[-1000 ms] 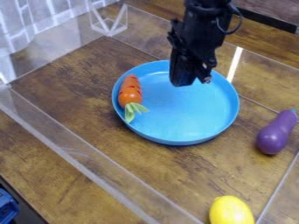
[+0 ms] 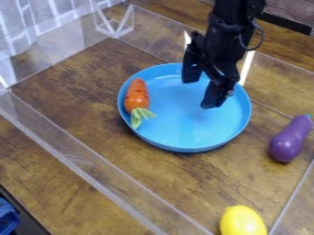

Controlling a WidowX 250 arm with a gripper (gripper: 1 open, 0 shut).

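Observation:
My gripper [image 2: 207, 81] hangs open over the back half of a blue plate [image 2: 182, 124], its dark fingers pointing down with nothing seen between them. An orange toy carrot [image 2: 136, 95] with pale green leaves lies on the left side of the plate. A purple toy eggplant [image 2: 288, 139] lies on the wooden surface to the right of the plate. A yellow lemon-like toy [image 2: 241, 221] sits at the bottom right.
The wooden surface [image 2: 68, 138] is clear to the left of the plate. Clear plastic edges run along the left and across the foreground. A blue object [image 2: 10, 220] shows at the bottom left corner.
Since a second ago my gripper has come down lower over the plate, its fingers now more visible. The carrot, eggplant and lemon have not moved.

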